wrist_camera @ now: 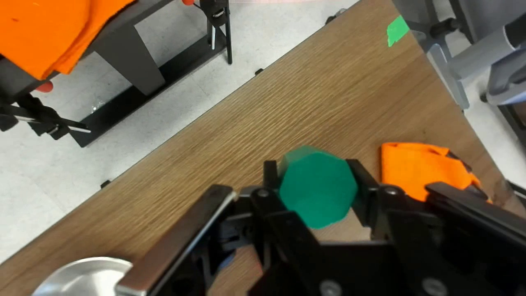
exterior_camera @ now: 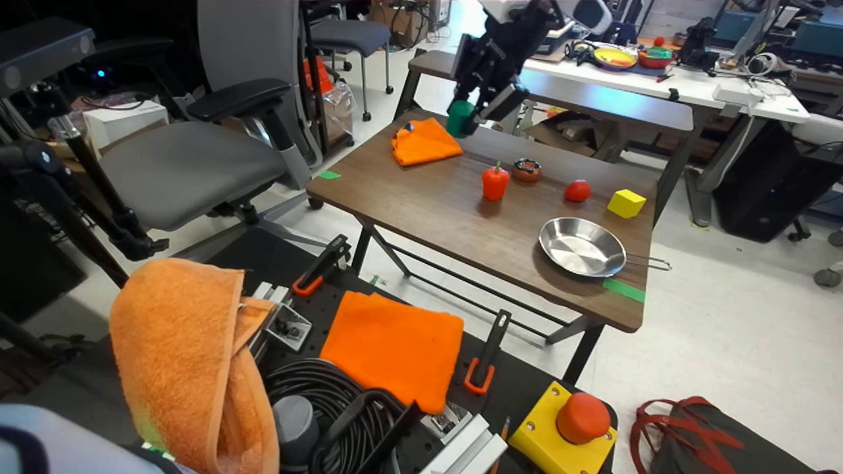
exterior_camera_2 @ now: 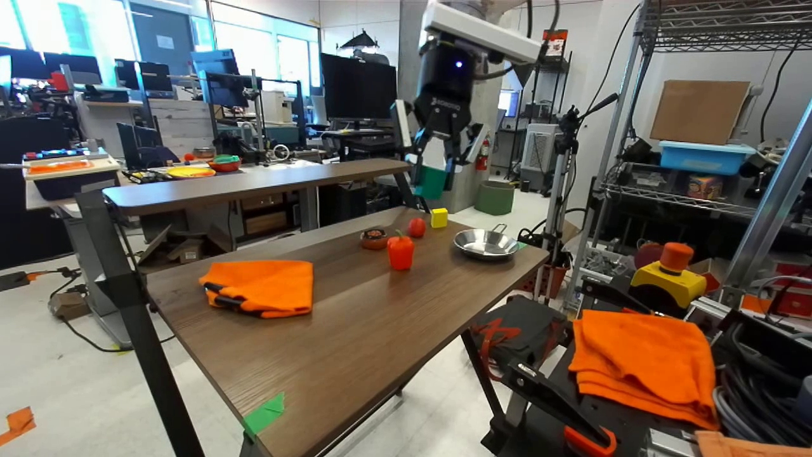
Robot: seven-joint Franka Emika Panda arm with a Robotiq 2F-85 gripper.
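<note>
A green block with a many-sided end [wrist_camera: 318, 190] is held in the air over the table, and my gripper is shut on it, one finger on each side. In exterior view 1 the green block [exterior_camera: 460, 118] hangs beyond the folded orange cloth [exterior_camera: 427, 143], near the table's back edge. Exterior view 2 shows the green block [exterior_camera_2: 431, 183] well above the tabletop, between the fingers. On the table stand a red pepper [exterior_camera: 495, 183], a small brown bowl [exterior_camera: 526, 170], a red tomato [exterior_camera: 577, 190], a yellow block [exterior_camera: 626, 203] and a metal pan [exterior_camera: 582, 246].
A raised brown shelf [exterior_camera: 600, 101] runs along the table's back side. Green tape [exterior_camera: 624, 289] marks the table near the pan. Bare wood lies in front of the cloth and pepper. A cart with another orange cloth [exterior_camera: 392, 347] stands apart from the table.
</note>
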